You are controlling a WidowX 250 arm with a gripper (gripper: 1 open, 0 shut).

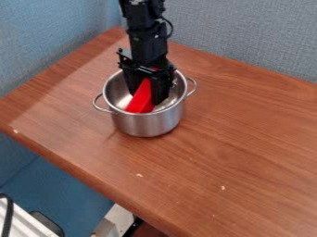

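Observation:
A steel pot [150, 123] with two side handles stands on the wooden table toward the upper left. Inside it lies or leans an elongated red object [141, 98]. My black gripper [146, 76] reaches down into the pot from above, shut on the red object at its upper end; the fingertips are mostly hidden by the object and the gripper body.
The table [235, 167] is clear to the right and in front. Blue-grey walls border it behind and at left. Below the left edge are a blue floor and some white and black items.

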